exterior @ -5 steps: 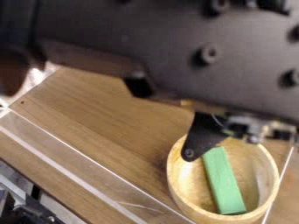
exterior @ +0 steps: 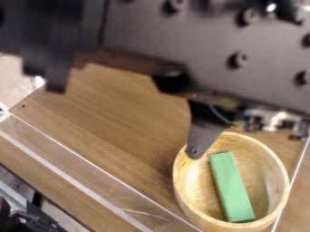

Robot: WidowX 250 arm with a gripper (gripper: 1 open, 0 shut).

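Observation:
A wooden bowl [exterior: 266,199] stands at the lower right, holding a green rectangular block [exterior: 230,188] that lies lengthwise inside it. The dark gripper body fills the top of the view. One finger [exterior: 201,131] reaches down to the bowl's upper left rim, above and left of the block. The other finger is not clearly visible, so how far the fingers stand apart cannot be told.
The wooden table [exterior: 109,118] is clear left of the bowl. A transparent edge strip [exterior: 85,176] runs diagonally along its lower left side, with dark equipment beyond at the bottom left corner.
The gripper has shifted over the bowl; compared with about a second ago, its visible finger sits slightly higher. The bowl and block look unmoved.

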